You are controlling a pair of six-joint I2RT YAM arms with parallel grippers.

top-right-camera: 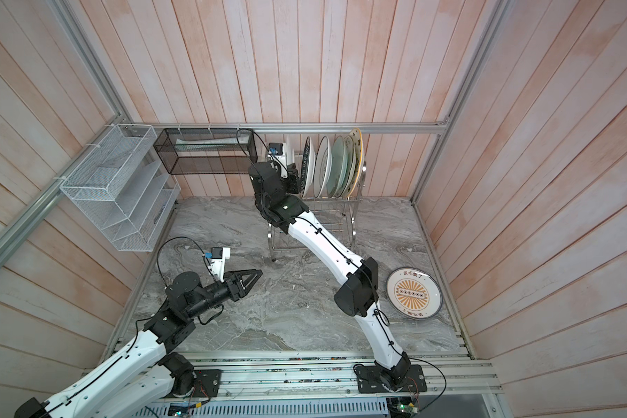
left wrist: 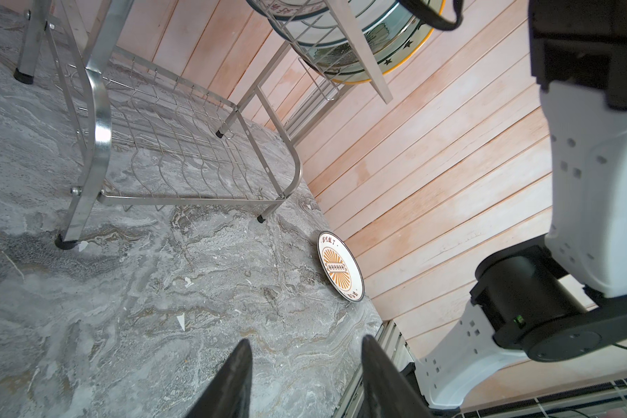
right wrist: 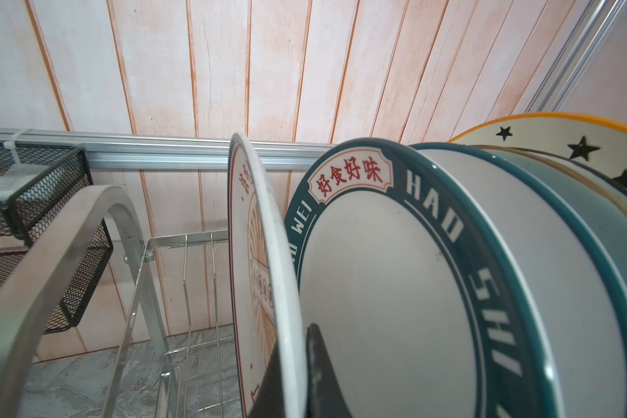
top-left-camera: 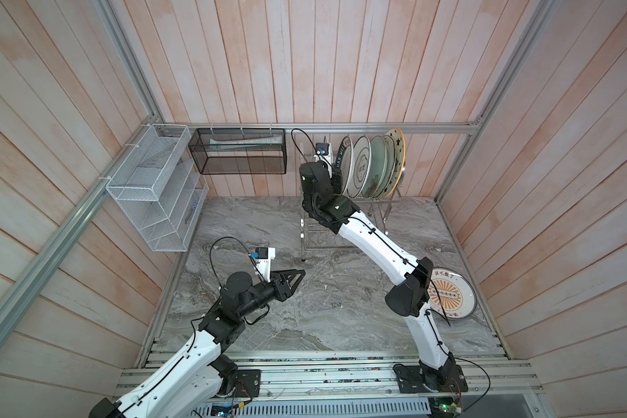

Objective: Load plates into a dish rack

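At the upper tier of the metal dish rack (left wrist: 188, 200), my right gripper is shut on the rim of a white plate (right wrist: 261, 230) with an orange sunburst. That plate stands nearly upright, left of the green-rimmed plate (right wrist: 390, 292); its lower edge is hidden. Several racked plates stand on the right, the outermost a yellow-rimmed plate with stars (top-left-camera: 397, 156). One more sunburst plate (top-right-camera: 413, 292) lies flat on the counter at the right. My left gripper hangs over the counter in front of the rack, its fingers apart and empty.
A black wire basket (top-left-camera: 237, 163) hangs on the rail left of the rack. White wire shelves (top-left-camera: 159, 188) fill the left wall. The grey counter (top-left-camera: 341, 299) is clear between the arms. My right arm crosses diagonally in front of the rack.
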